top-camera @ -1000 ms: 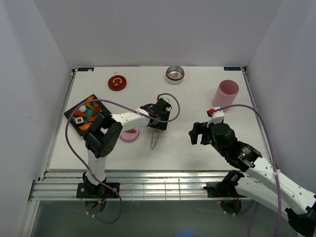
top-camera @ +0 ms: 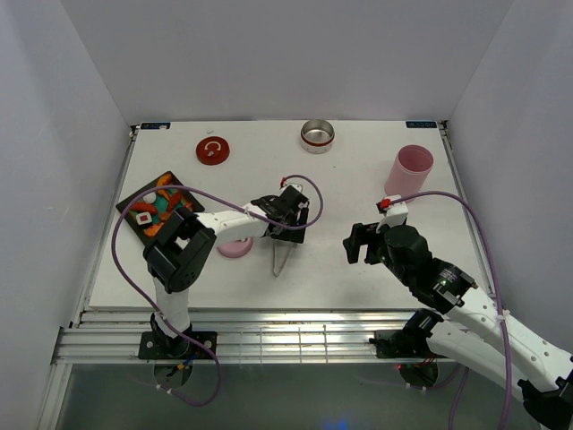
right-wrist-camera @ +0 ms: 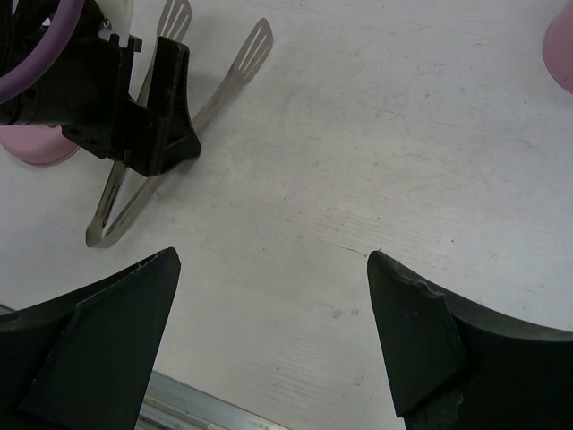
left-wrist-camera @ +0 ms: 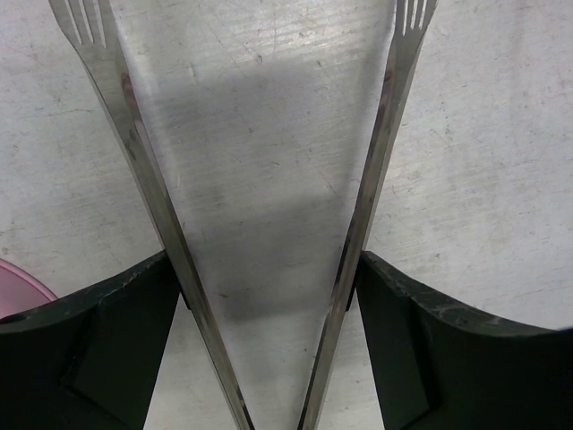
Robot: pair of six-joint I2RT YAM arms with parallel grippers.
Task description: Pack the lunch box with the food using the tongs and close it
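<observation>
Metal tongs [top-camera: 279, 260] lie near the middle of the table under my left gripper. In the left wrist view, the two tong arms [left-wrist-camera: 372, 170] run along the inner sides of that gripper's part-open fingers, with a gap between the arms. My right gripper hangs open over bare table, right of the tongs. A black tray of colourful food pieces [top-camera: 154, 205] is at the left, a pink round dish [top-camera: 233, 250] beside the tongs.
A red lid [top-camera: 212, 150] and a steel bowl [top-camera: 317, 134] stand at the back, a pink cup [top-camera: 410, 170] at the back right. The middle and front right of the table are mostly clear.
My left gripper and the tongs have shifted slightly left and toward the front of the table. The right arm is visibly unchanged.
</observation>
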